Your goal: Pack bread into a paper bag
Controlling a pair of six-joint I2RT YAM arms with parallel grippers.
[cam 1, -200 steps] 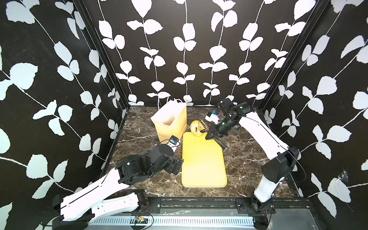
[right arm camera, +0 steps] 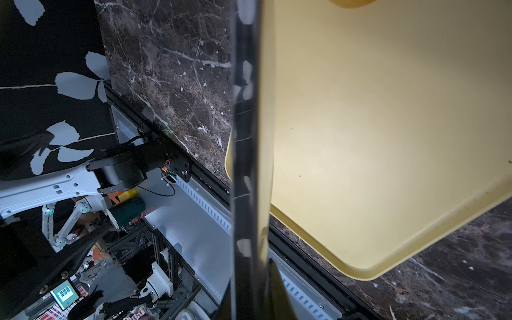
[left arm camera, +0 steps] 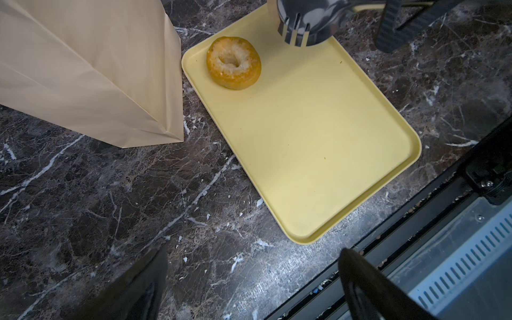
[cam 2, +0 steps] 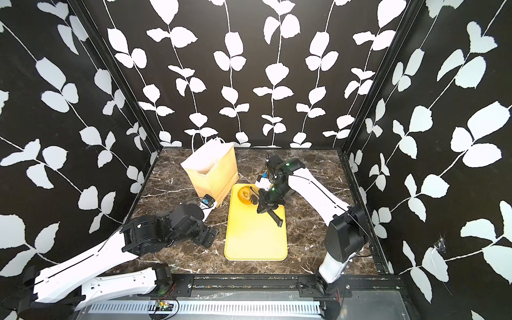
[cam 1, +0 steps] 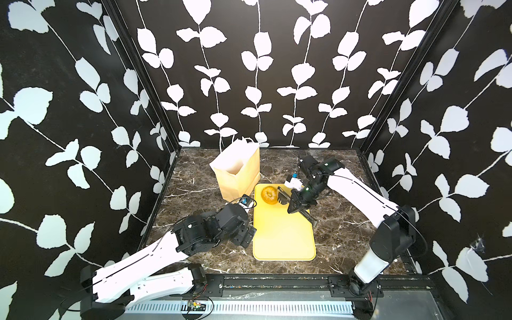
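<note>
A golden-brown bagel (left arm camera: 233, 63) with a pale, dented middle lies flat in the far left corner of the yellow tray (left arm camera: 314, 144). The brown paper bag (cam 1: 240, 176) stands upright with its top open, just left of the tray; its inside is mostly hidden. My right gripper (cam 1: 282, 196) hovers over the tray beside the bagel, apart from it in the left wrist view. It is shut, with a shiny slotted metal utensil between its fingers. Left of the tray, my left gripper (cam 1: 250, 237) is open and empty, its two fingers (left arm camera: 368, 285) wide apart.
The marble tabletop (left arm camera: 160, 197) is clear in front of the bag. The tray is bare apart from the bagel. A black rail (cam 1: 277, 281) runs along the front edge, and patterned walls enclose the table.
The bagel was tilted up against my right gripper at the tray's far edge. Now it lies flat on the tray. The right gripper has come nearer the front; the left arm has shifted slightly right.
</note>
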